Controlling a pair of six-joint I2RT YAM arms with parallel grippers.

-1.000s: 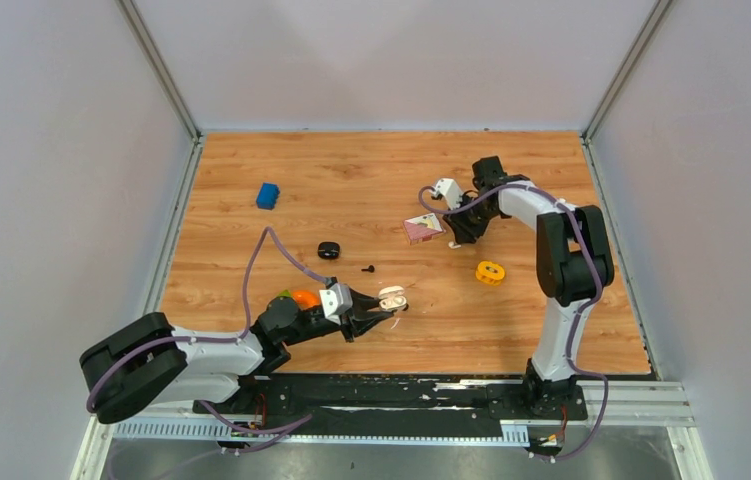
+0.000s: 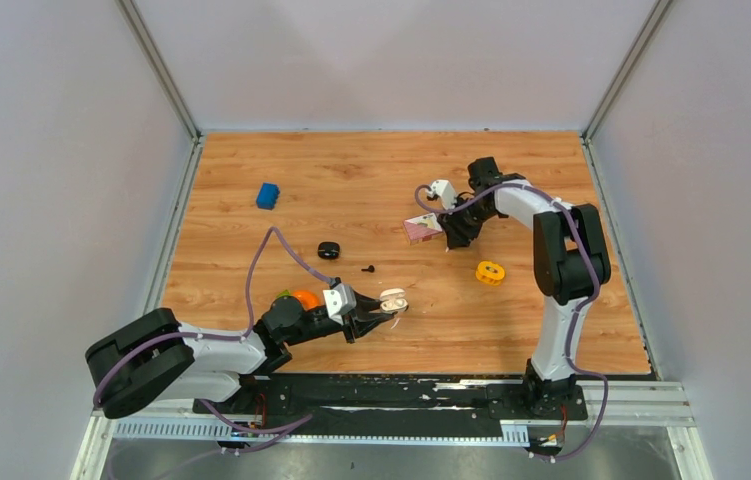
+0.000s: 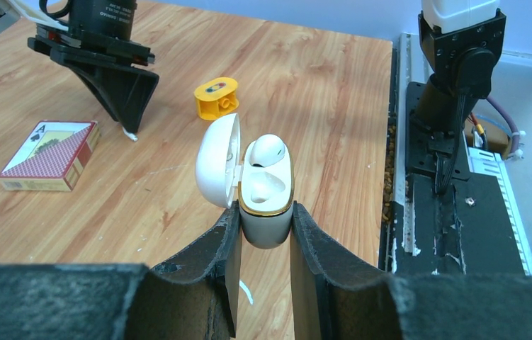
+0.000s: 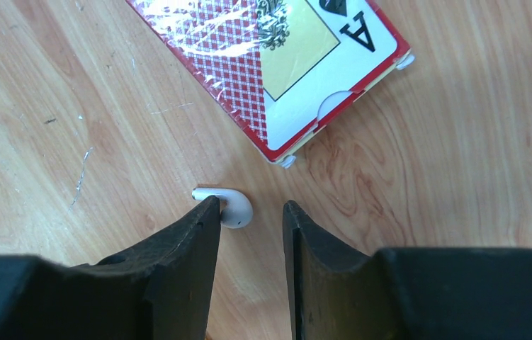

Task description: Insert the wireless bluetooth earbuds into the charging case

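Note:
In the left wrist view the white charging case (image 3: 265, 230) has its lid (image 3: 214, 159) flipped up. My left gripper is shut on its lower body. The nearer slot is an empty hollow; the farther one holds a rounded white shape that looks like an earbud (image 3: 268, 149). Another white earbud (image 4: 237, 211) lies on the table in the right wrist view. My right gripper is around its level, fingers apart, the left fingertip (image 4: 210, 210) overlapping the earbud in view and the right one clear of it. Whether that left finger touches is hard to tell.
A card box (image 4: 298, 78) lies just beyond the earbud, close to the right fingers. A yellow object (image 2: 490, 273) sits nearby. Farther left are a black rounded item (image 2: 328, 250), a small dark piece (image 2: 368, 268) and a blue block (image 2: 268, 196). The table's centre is mostly clear.
My right gripper has shifted slightly left and toward the front, now covering most of the earbud in the top view. My left gripper and the case have hardly moved.

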